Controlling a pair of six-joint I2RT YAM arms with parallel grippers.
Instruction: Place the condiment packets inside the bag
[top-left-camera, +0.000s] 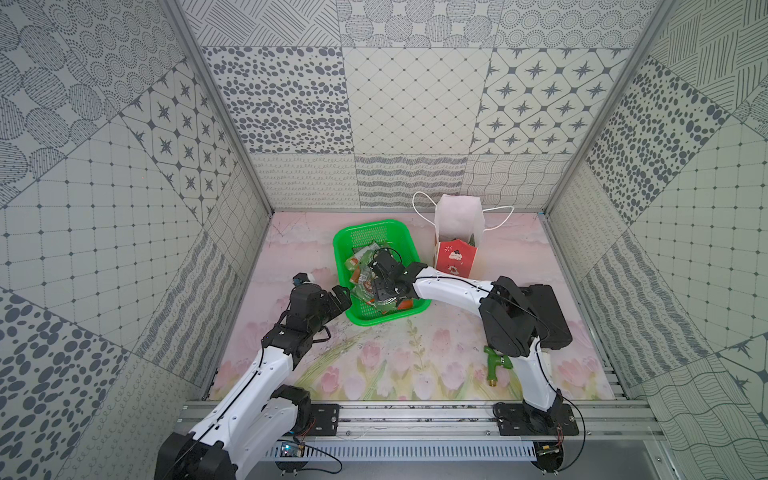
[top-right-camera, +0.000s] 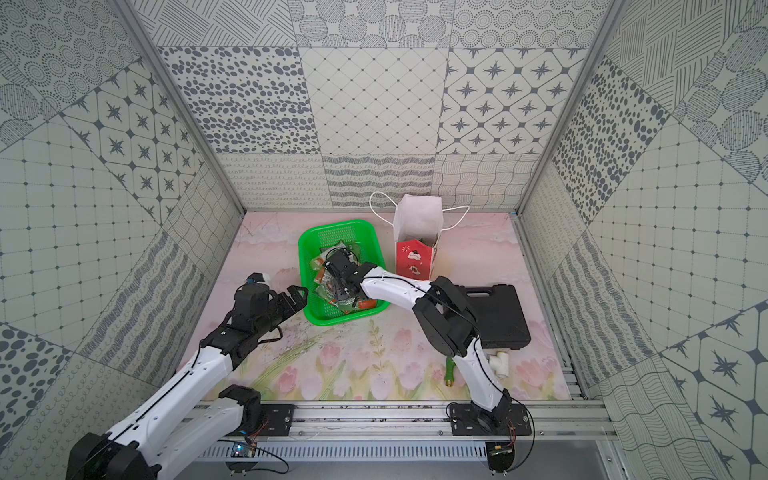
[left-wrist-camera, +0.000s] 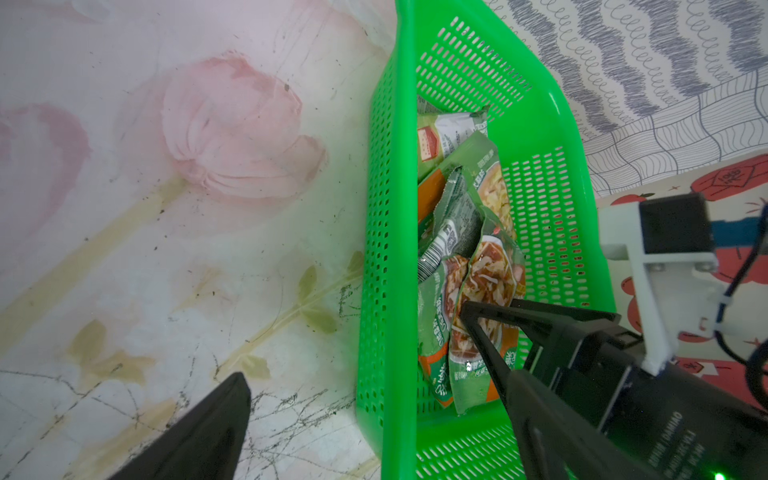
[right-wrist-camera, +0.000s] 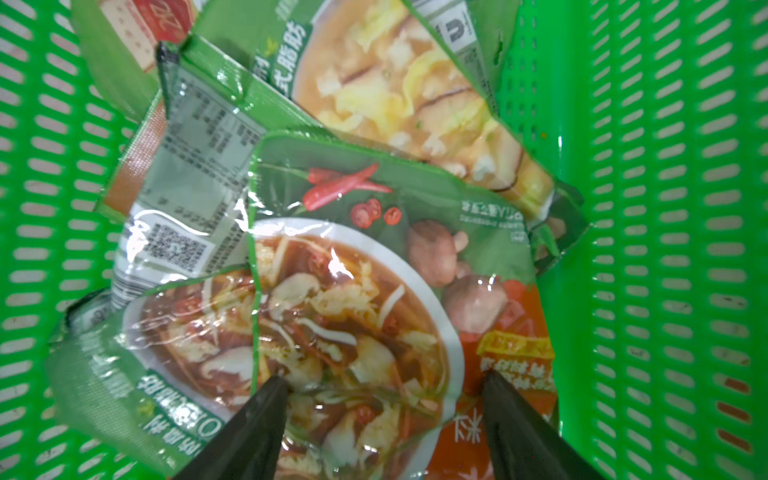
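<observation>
Several green and orange condiment packets (right-wrist-camera: 352, 320) lie piled in a green perforated basket (left-wrist-camera: 388, 240) at the middle of the table. My right gripper is down in the basket on the top condiment packet, fingers apart over its printed bowl; whether they touch it is unclear. My left gripper stands open beside the basket's left side, its fingers empty. A paper bag (top-left-camera: 457, 257), red in front with white handles, stands right of the basket, its top upright; its inside is hidden.
A black case (top-right-camera: 500, 312) lies on the right of the table, with a green pipe fitting (top-left-camera: 493, 368) and a white fitting (top-right-camera: 500, 364) in front of it. The table's left and front middle are clear.
</observation>
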